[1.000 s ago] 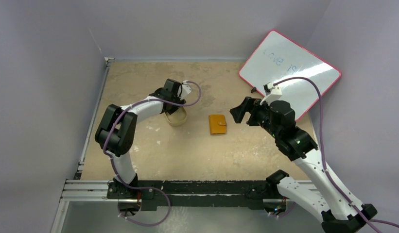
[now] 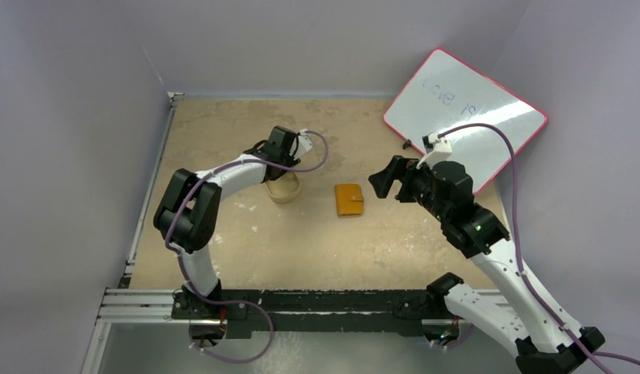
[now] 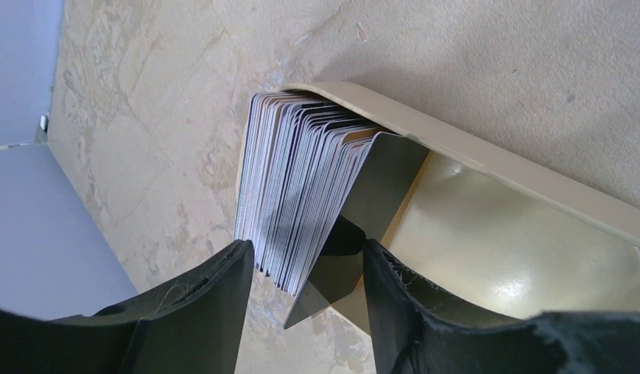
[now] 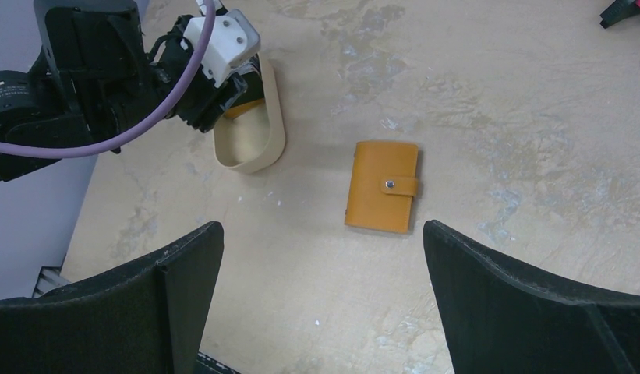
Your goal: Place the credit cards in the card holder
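Observation:
A stack of cards (image 3: pixel 289 195) stands on edge in one end of a beige oval container (image 3: pixel 488 160). One grey card (image 3: pixel 383 175) leans at the near side of the stack, a little apart from the others. My left gripper is over the stack with its fingers apart, cards lying between and beneath them; contact cannot be made out. The orange-brown card holder (image 2: pixel 348 200) lies closed on the table, its snap strap (image 4: pixel 398 185) fastened. Right of the holder in the top view, my right gripper (image 2: pixel 388 178) stands open and empty.
A whiteboard (image 2: pixel 472 101) with a red rim leans at the back right, close behind the right arm. Bare table (image 2: pixel 301 249) surrounds the card holder, with clear room in front of it.
The left gripper has shifted very slightly right over the container. The right arm, card holder and container have stayed put.

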